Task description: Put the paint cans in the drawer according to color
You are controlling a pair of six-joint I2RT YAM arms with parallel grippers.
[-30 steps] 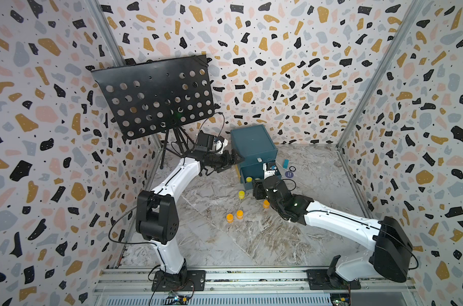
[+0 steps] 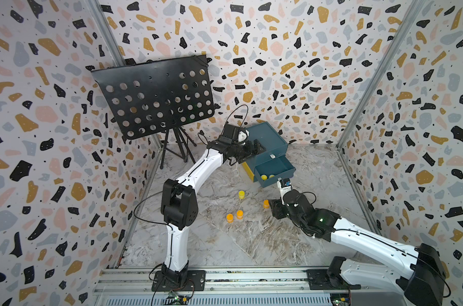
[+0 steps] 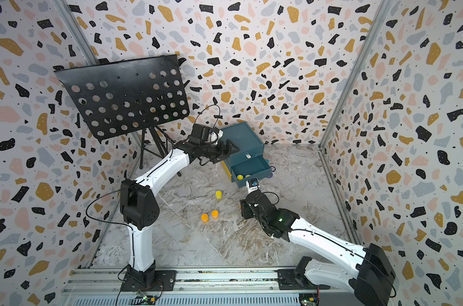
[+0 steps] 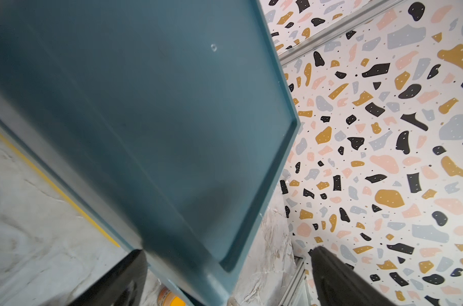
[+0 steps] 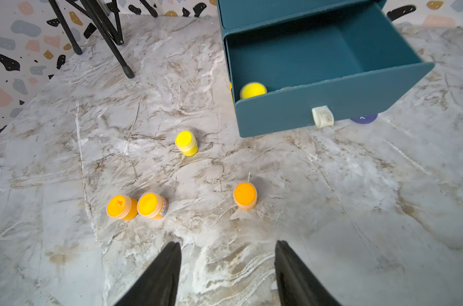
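The blue drawer cabinet (image 2: 264, 133) has its lower drawer (image 5: 302, 114) pulled out, holding yellow cans (image 5: 253, 89). A yellow can (image 5: 186, 142) and orange cans (image 5: 118, 206) sit on the table in front. My left gripper (image 2: 251, 150) is over the cabinet top; in the left wrist view its fingers stand apart at either side of the near top edge, and whether it touches is unclear. My right gripper is open above the table in front of the drawer, nothing between its fingers.
A black perforated board (image 2: 155, 91) on a tripod stands at the back left. A purple round item (image 5: 364, 118) lies beside the drawer. The table's right side (image 2: 333, 188) and front left are mostly clear.
My left arm has moved right over the cabinet, which looks shifted right with its drawer. The right arm has drawn back to the right, away from the drawer.
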